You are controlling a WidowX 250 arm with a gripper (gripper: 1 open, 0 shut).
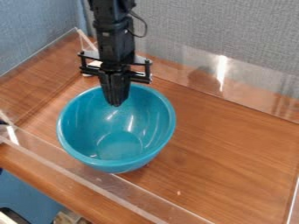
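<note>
A large teal bowl (117,144) rests on the wooden table in the centre-left of the view. The black gripper (115,96) hangs over the back part of the bowl, its fingertips at about rim height. Whether anything is between the fingers cannot be made out, and the dark fingers overlap too much to show how far apart they are.
The wooden tabletop (228,162) is clear to the right of the bowl. Grey and blue walls stand behind. A clear strip runs along the table's front left edge, with a blue area beyond it.
</note>
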